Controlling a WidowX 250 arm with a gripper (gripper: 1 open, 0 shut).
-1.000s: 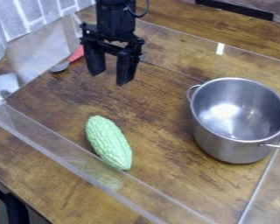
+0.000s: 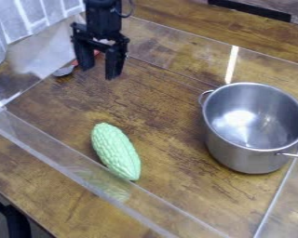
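Observation:
My black gripper (image 2: 100, 52) is at the upper left of the camera view, above the wooden table, with its fingers spread apart and nothing visible between them. Behind and beside it, at the left, lies a small object with red and silver parts (image 2: 67, 69), partly hidden. A pale green vegetable, like a corn cob or cabbage (image 2: 115, 151), lies in the lower middle, well apart from the gripper. A steel pot (image 2: 246, 125) with side handles stands on the right.
The wooden table (image 2: 164, 93) is clear in the middle. Clear panels or edges run along the left and bottom. A silvery crumpled surface is at the upper left.
My gripper has moved back and to the left, away from the viewer, appearing higher and smaller. The vegetable and pot have not moved.

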